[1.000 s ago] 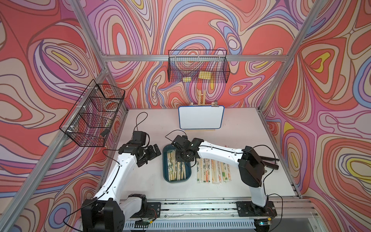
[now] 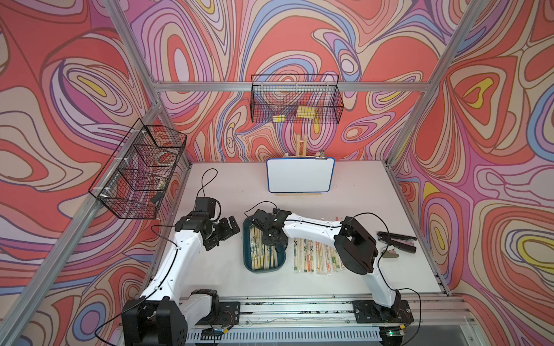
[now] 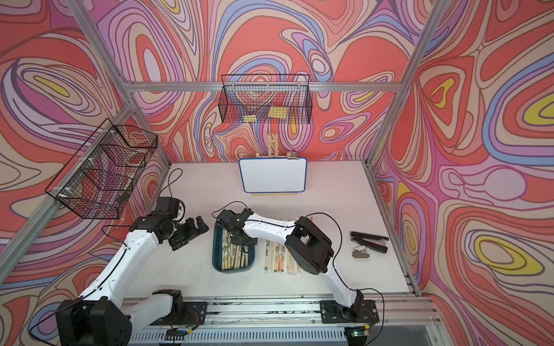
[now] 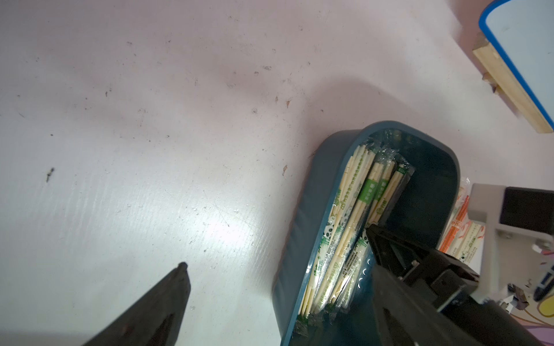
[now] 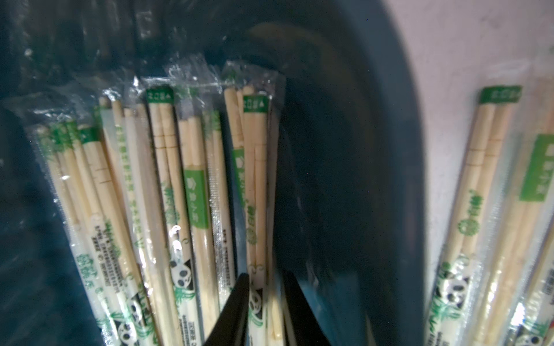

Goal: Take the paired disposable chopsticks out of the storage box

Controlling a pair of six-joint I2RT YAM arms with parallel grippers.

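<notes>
Several wrapped chopstick pairs (image 5: 193,190) lie side by side in the dark teal storage box (image 2: 247,259). My right gripper is down in the box. Its fingers (image 5: 232,311) stand part open on either side of the rightmost pair (image 5: 257,213), which has a green band and a panda print. Whether they touch the wrapper cannot be made out. In the left wrist view, the right gripper's dark body partly hides the chopsticks. My left gripper hangs open left of the box, nothing between its fingers.
Beside the box on the right, several wrapped chopsticks (image 2: 316,256) lie in a row on the table. A whiteboard (image 2: 300,175) stands behind. A black stapler rests at the right edge. Table left of the box is bare.
My right arm has shifted slightly left and lower over the box, its forearm and elbow moving left too. The left arm has hardly moved.
</notes>
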